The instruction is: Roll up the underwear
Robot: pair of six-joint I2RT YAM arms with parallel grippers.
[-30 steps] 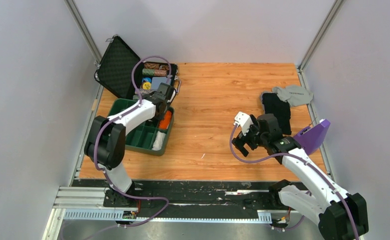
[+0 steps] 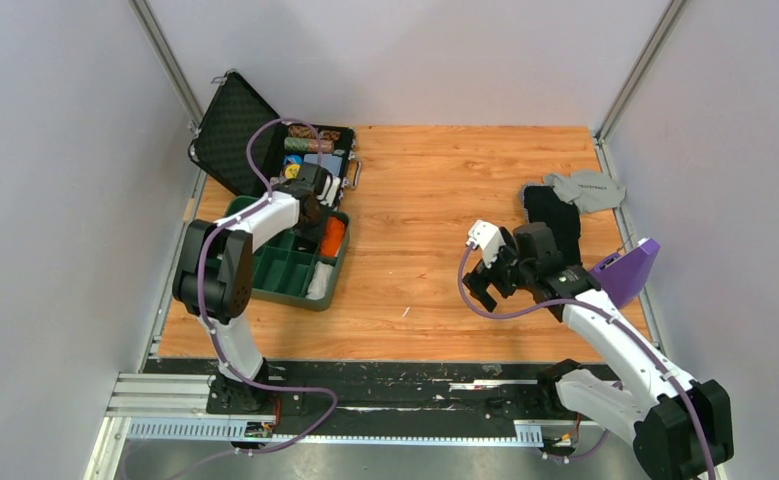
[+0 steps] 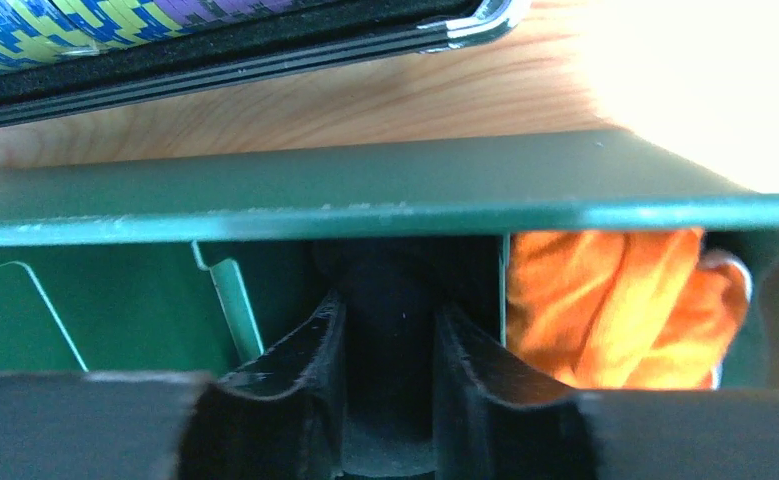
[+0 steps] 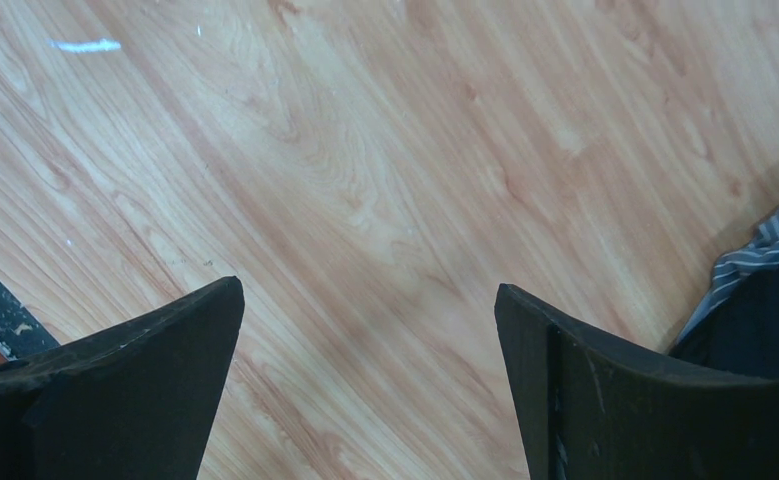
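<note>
My left gripper is down in a compartment of the green organizer (image 3: pixel 385 190), its fingers part open around something black (image 3: pixel 390 440); whether they grip it is unclear. The neighbouring compartment holds a folded orange cloth (image 3: pixel 615 300); a white cloth (image 2: pixel 319 282) lies in a nearer one. My right gripper stands open over bare wood. Beside it on the right lie a black garment (image 2: pixel 553 215) with a striped edge (image 4: pixel 765 250) and a grey cloth (image 2: pixel 590 190).
An open case (image 2: pixel 230 130) with colourful items stands behind the organizer. A purple object (image 2: pixel 625 270) is at the right edge. The middle of the wooden table (image 2: pixel 425 180) is clear.
The left arm has pulled slightly leftward and its wrist has shifted over the organizer. The right arm is almost still.
</note>
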